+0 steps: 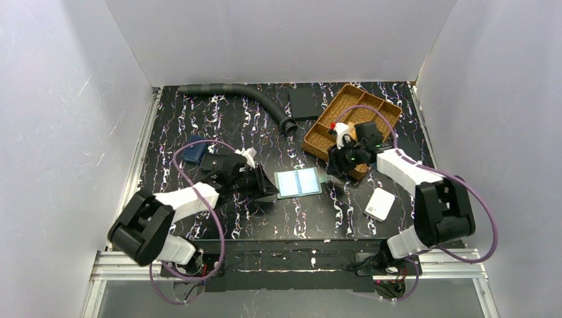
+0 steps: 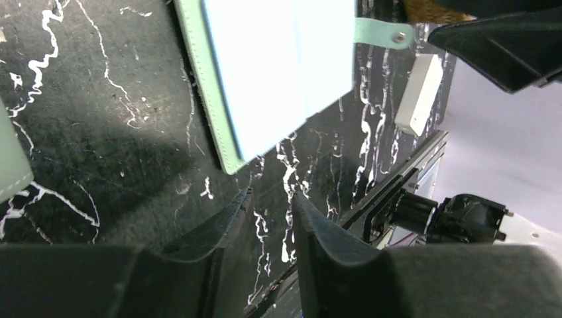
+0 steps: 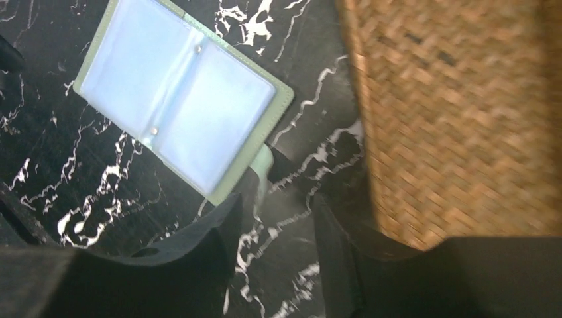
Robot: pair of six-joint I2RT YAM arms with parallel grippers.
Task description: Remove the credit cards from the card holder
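Observation:
The pale green card holder (image 1: 298, 182) lies open and flat at the middle of the table, its clear bluish sleeves (image 3: 215, 116) facing up and a strap (image 2: 381, 32) at one side. Whether cards are in it I cannot tell. My left gripper (image 1: 265, 187) is just left of the holder, part open with nothing seen between its fingertips. My right gripper (image 1: 335, 167) hangs right of the holder beside the basket, also part open and empty, as the right wrist view shows.
A divided woven basket (image 1: 344, 99) stands at back right, a white box (image 1: 379, 204) at front right. A black hose (image 1: 238, 91) and black pad (image 1: 302, 104) lie at the back, blue and black cases (image 1: 195, 151) at the left.

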